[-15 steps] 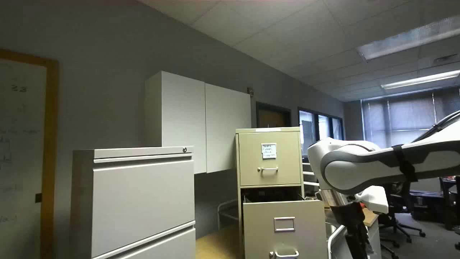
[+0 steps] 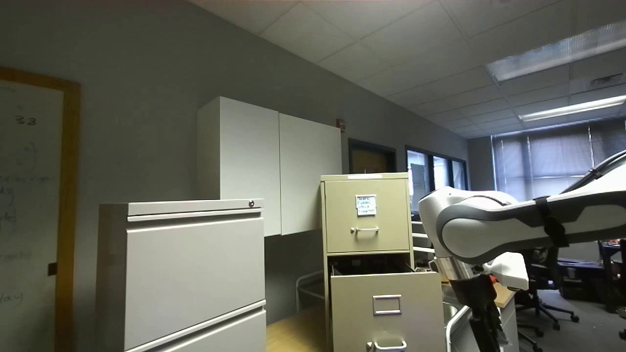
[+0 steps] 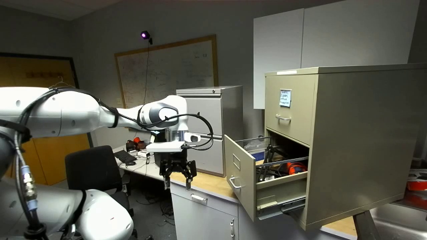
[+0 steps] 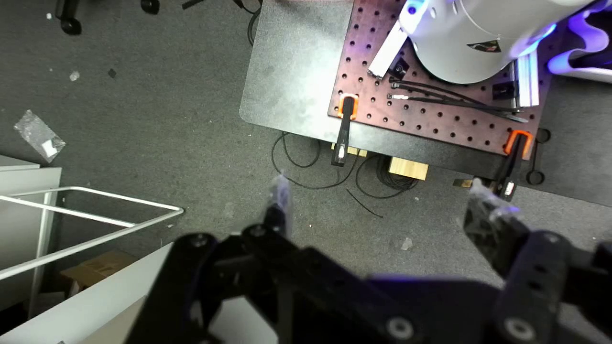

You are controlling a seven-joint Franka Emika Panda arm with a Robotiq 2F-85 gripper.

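In exterior view 2, my gripper (image 3: pixel 177 186) points down in the air, to the left of the beige filing cabinet's (image 3: pixel 360 132) pulled-out lower drawer (image 3: pixel 240 176). Its two fingers stand wide apart with nothing between them. The wrist view shows the open gripper above the bare floor, clear of everything. Inside the drawer lie an orange and black item (image 3: pixel 296 167), a dark frame-like object (image 3: pixel 267 160) and a clear plastic bag (image 3: pixel 256 144). The upper drawer (image 2: pixel 367 214) is closed and bears a handwritten label.
A grey cabinet (image 3: pixel 202 116) stands on the wooden counter (image 3: pixel 186 180) behind the arm. Below the wrist camera, the robot's base (image 4: pixel 464 40) sits on a perforated plate (image 4: pixel 413 123) held by orange-tipped clamps. A white metal frame (image 4: pixel 132 223) juts in at lower left. Open floor lies between.
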